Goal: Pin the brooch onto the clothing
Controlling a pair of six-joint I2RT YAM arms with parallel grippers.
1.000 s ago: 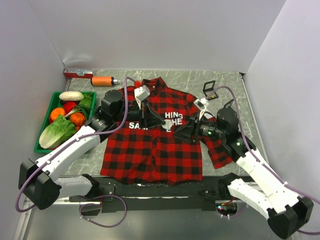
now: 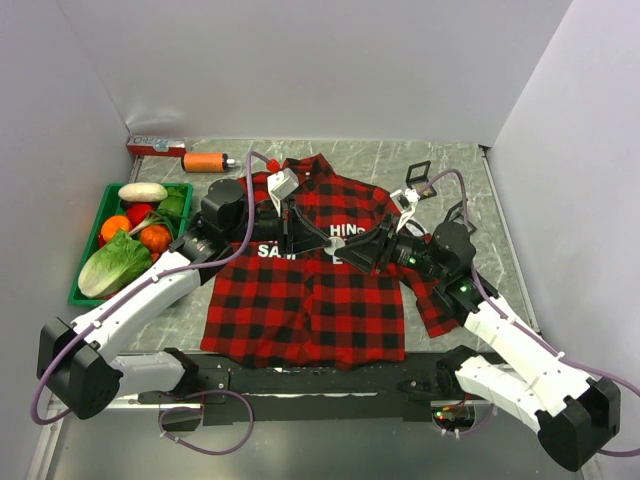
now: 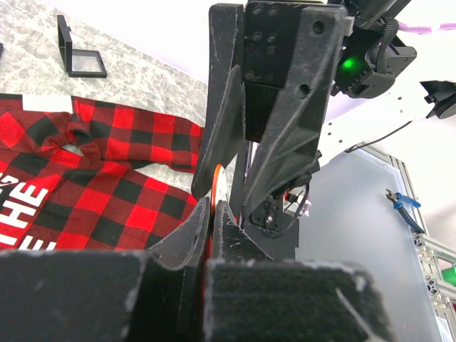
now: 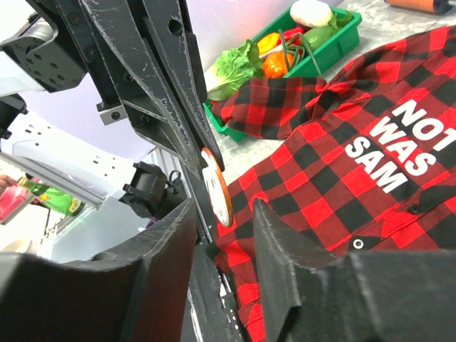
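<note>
The brooch is a thin round disc, white-faced with an orange rim; edge-on in the right wrist view, the brooch (image 4: 218, 191) has its upper end clamped by my left gripper. In the left wrist view the brooch (image 3: 219, 187) rises from the shut left fingertips. My right gripper is part open, its fingers on either side of the brooch's free lower end, with gaps showing. From above, the brooch (image 2: 335, 245) is between both grippers, over the chest of a red-and-black plaid shirt (image 2: 290, 310). Any pin on it cannot be made out.
A green basket of vegetables (image 2: 78, 272) stands at the left. An orange roller-like object (image 2: 205, 162) and a red box (image 2: 157, 145) lie at the back left. At the right is an open black case (image 2: 418, 178). The shirt's lower half is clear.
My right gripper has moved left and slightly up in the top view, closing the distance to the brooch. The left arm and the shirt have kept their places.
</note>
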